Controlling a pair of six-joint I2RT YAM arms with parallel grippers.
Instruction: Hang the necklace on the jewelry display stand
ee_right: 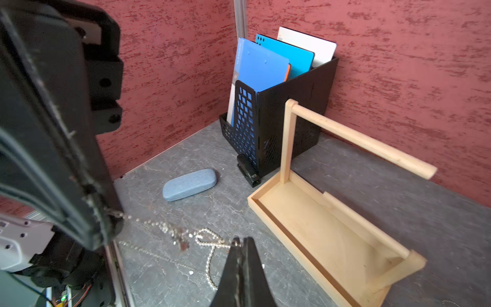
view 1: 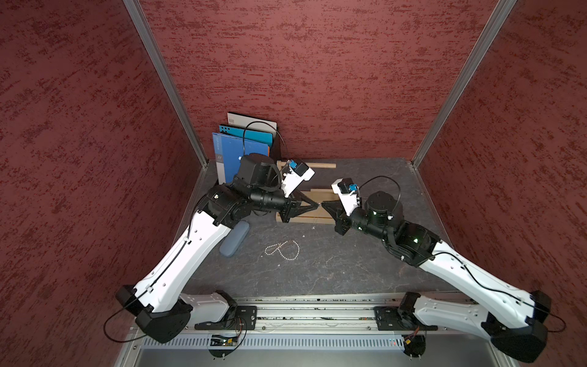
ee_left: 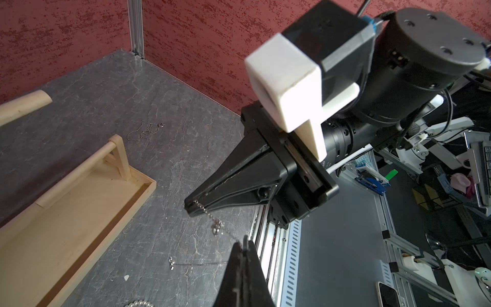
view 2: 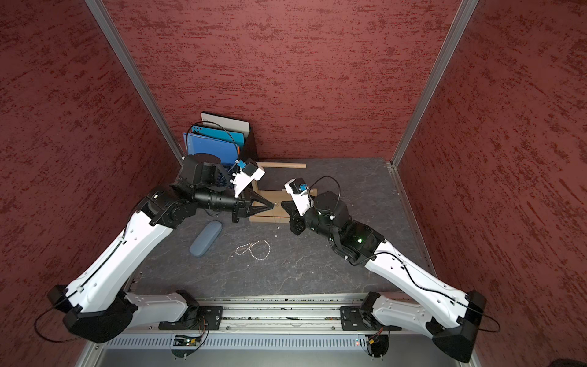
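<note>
A thin silver chain necklace (ee_left: 216,226) with a small cluster on it stretches between my two grippers, above the table. My left gripper is shut on one part of it. Opposite, my right gripper has its fingers together on another part; its tip with the chain across it shows in the left wrist view. A second strand hangs slack below. The wooden jewelry stand (ee_right: 301,252), a shallow tray with a high upper bar (ee_right: 365,140) and a low bar, stands behind the grippers, partly hidden by them in both top views.
A pearl necklace (view 1: 267,251) lies in front of the stand. Another fine chain (ee_left: 145,134) lies right of it. A blue case (ee_right: 189,184), a black stapler (ee_right: 248,170) and a black file holder (ee_right: 294,120) occupy the left. The table's right side is mostly free.
</note>
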